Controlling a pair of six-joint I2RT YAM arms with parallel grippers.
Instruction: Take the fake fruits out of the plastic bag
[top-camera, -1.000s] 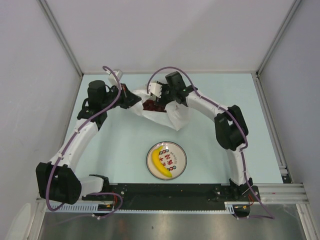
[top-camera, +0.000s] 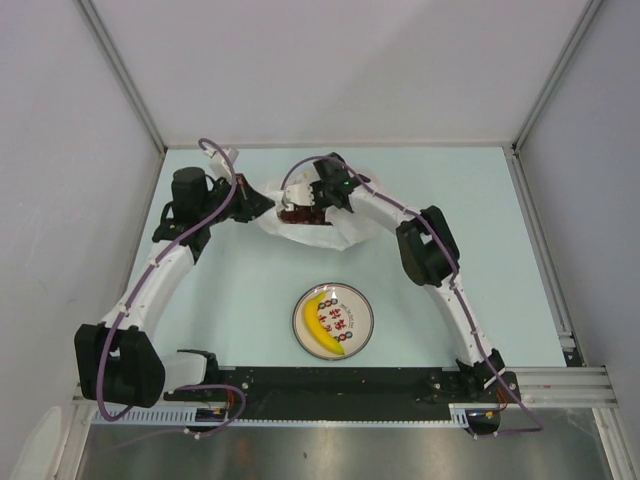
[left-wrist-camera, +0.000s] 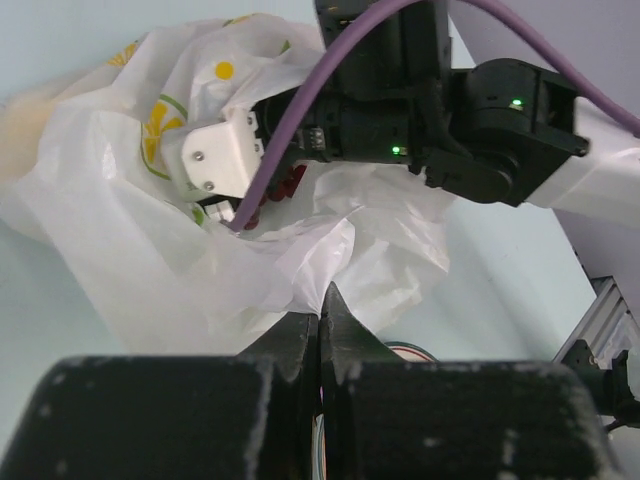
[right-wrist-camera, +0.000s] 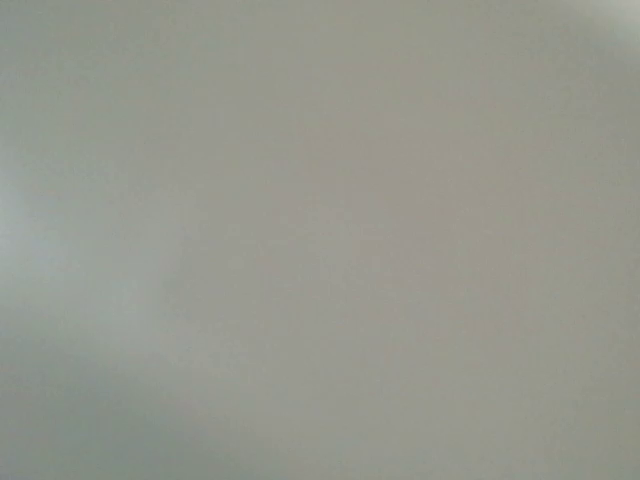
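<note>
The white plastic bag (top-camera: 320, 230) lies at the back of the table, with dark red fruit (top-camera: 299, 215) visible inside it. My left gripper is shut, pinching the bag's edge and holding it up. My right gripper (top-camera: 305, 200) reaches down into the bag's mouth; its tips are hidden and the right wrist view shows only blurred pale grey, so its fingers cannot be made out.
A plate (top-camera: 355, 320) holding a yellow banana (top-camera: 318, 325) sits at the front centre. The right side of the table and the front left are clear. Walls bound the table at back and sides.
My right arm has moved left and lower into the bag over the last second. The left arm has shifted very slightly; the plate and banana have not moved.
</note>
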